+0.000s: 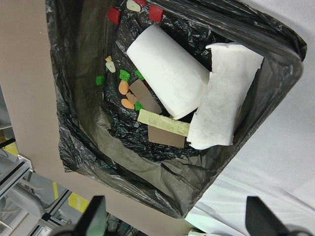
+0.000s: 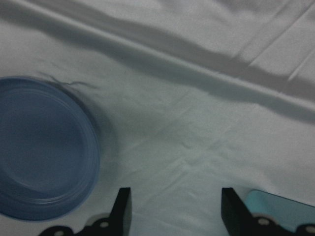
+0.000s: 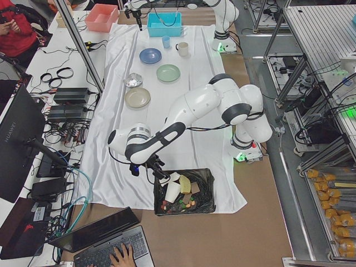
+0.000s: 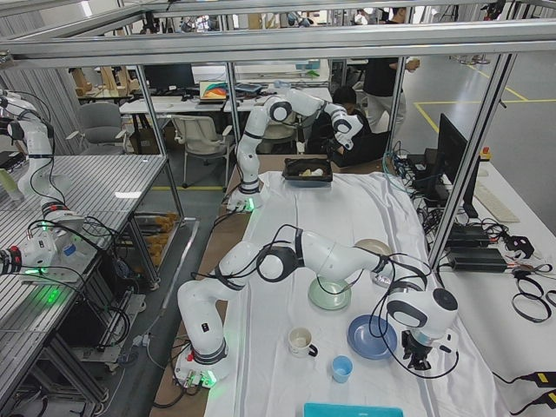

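My left gripper (image 3: 150, 167) hangs over a black bag-lined bin (image 3: 183, 206), open, with nothing between its fingers. Inside the bin in the left wrist view lie a white paper cup (image 1: 165, 71), a crumpled white paper piece (image 1: 221, 93), a yellow strip (image 1: 162, 123), cardboard pieces (image 1: 165, 138) and several small coloured bits. My right gripper is open and empty at the other end of the table, beside a blue plate (image 2: 42, 142) and near a turquoise bin (image 3: 164, 30).
A green plate (image 3: 168, 73), beige plate (image 3: 137, 98), foil bowl (image 3: 133, 79), white mug (image 3: 182, 50) and blue cup (image 3: 166, 41) stand on the white cloth (image 3: 122, 178). The cloth between beige plate and black bin is largely clear.
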